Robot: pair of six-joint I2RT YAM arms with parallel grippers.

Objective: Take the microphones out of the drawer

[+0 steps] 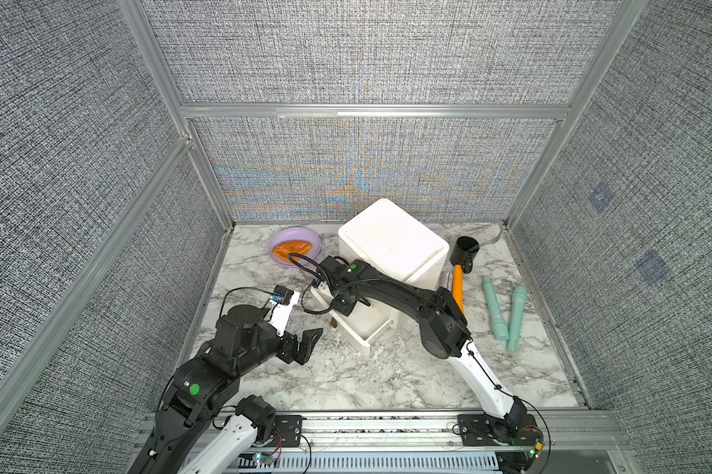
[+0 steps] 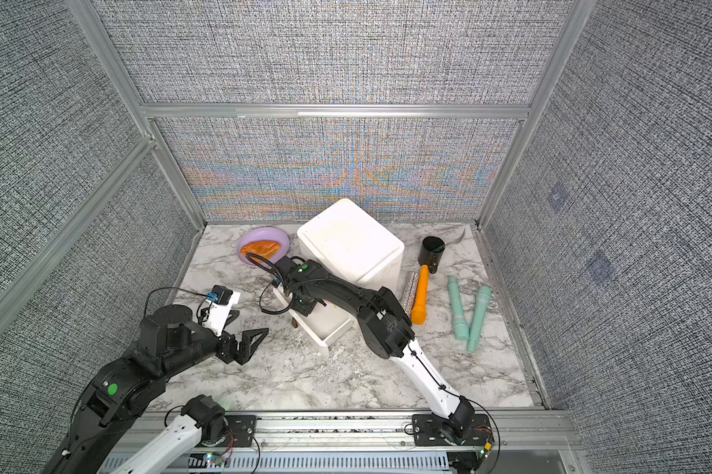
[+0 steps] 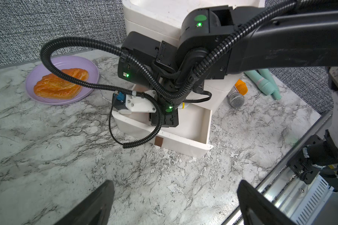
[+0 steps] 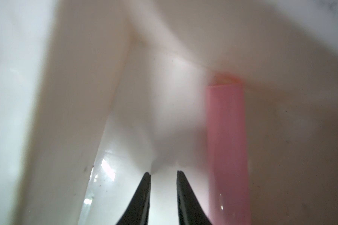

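Observation:
The white drawer [image 1: 365, 345] stands pulled out of its white box. Inside it lies a pink bar-like handle [image 4: 228, 150], the microphone's visible part in the right wrist view; my right arm covers most of it from above. Down in the drawer, my right gripper has its fingertips apart with only bare drawer floor between them. The handle runs just to the right of these fingers, outside the gap. My left gripper [image 1: 303, 341] is wide open and empty, over the table in front and to the left of the drawer.
A purple plate [image 3: 92, 69] with a pastry sits left of the box. To its right are a black mug [image 2: 431, 249], an orange flashlight with a silver microphone [image 2: 420, 296] beside it, and two green flashlights [image 2: 457, 308] [image 2: 479, 316]. The front table is clear.

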